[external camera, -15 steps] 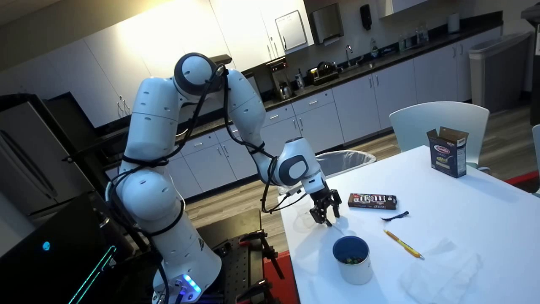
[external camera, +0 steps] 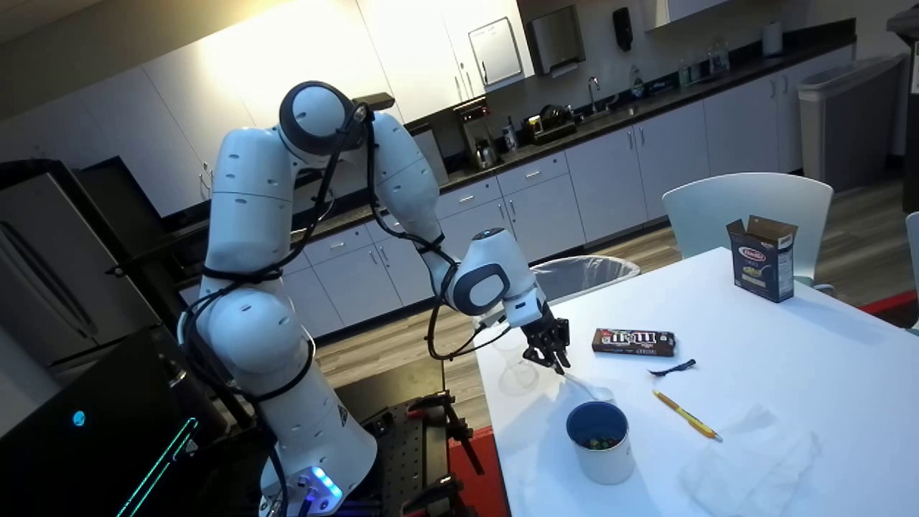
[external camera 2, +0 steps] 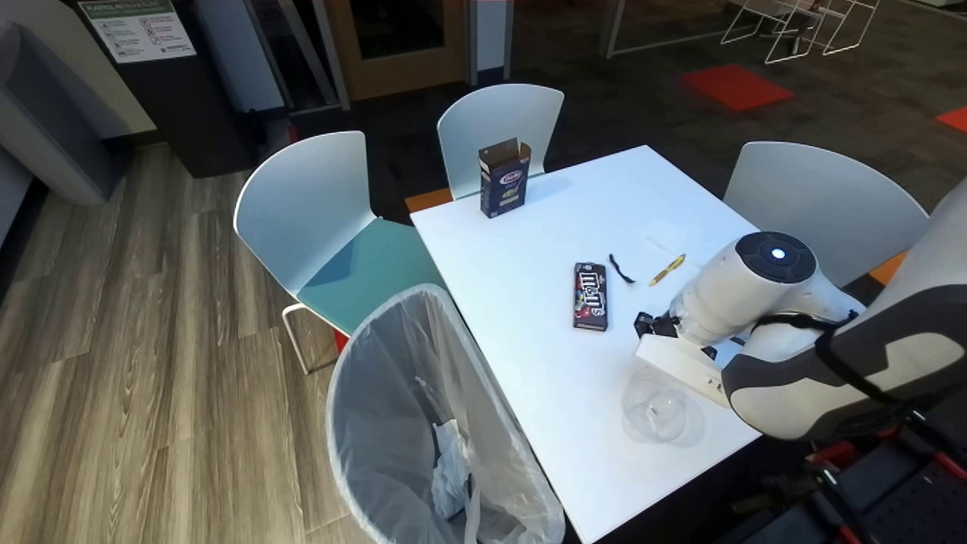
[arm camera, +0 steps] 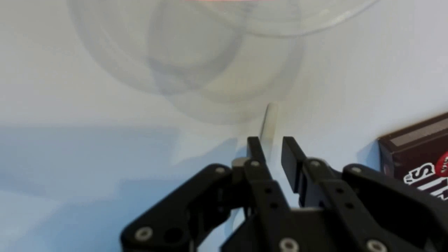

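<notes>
A white spoon (external camera: 600, 393) lies on the table behind the blue-and-white cup (external camera: 601, 457), its handle pointing at my gripper (external camera: 553, 357). In the wrist view, the handle (arm camera: 270, 119) reaches out past the gap between the fingertips of my gripper. These stand a small distance apart, so the fingers are partly open, and no firm hold on the handle shows. Most of the spoon is hidden below the fingers. Small colourful pieces lie inside the cup. From the other side, the arm hides both spoon and cup.
A brown M&M's box (external camera: 634, 342) lies right of the gripper, with a dark fork-like piece (external camera: 673, 368) and a yellow pen (external camera: 686, 415) beyond. A clear round container (external camera 2: 654, 412) stands near the table edge. The blue pasta box (external camera: 763, 258) is far off; a lined bin (external camera 2: 435, 426) adjoins the table.
My gripper has shifted slightly left and up in exterior view 1, and its fingers have drawn closer together. The spoon's handle shows more clearly at the fingertips. The cup has not moved.
</notes>
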